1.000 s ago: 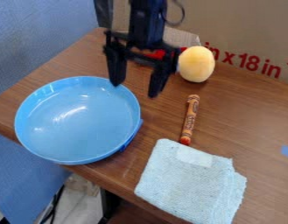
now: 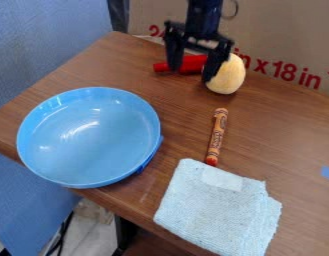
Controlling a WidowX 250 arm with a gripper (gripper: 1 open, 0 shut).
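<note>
The dark gripper is at the top centre of the camera view, over a red cylinder at the back of the wooden table, with a yellow round object beside it on the right. Its fingers are blurred, and whether anything is between them does not show clearly. A blue plate lies at the left, an orange patterned stick at centre right, and a folded pale cloth at the front.
A cardboard box stands along the back edge. The table is mostly clear at the right and between plate and stick. Its left edge borders blue fabric.
The gripper has moved up and back, away from the space above the plate's upper right, toward the red cylinder and yellow object. The things on the table look unmoved.
</note>
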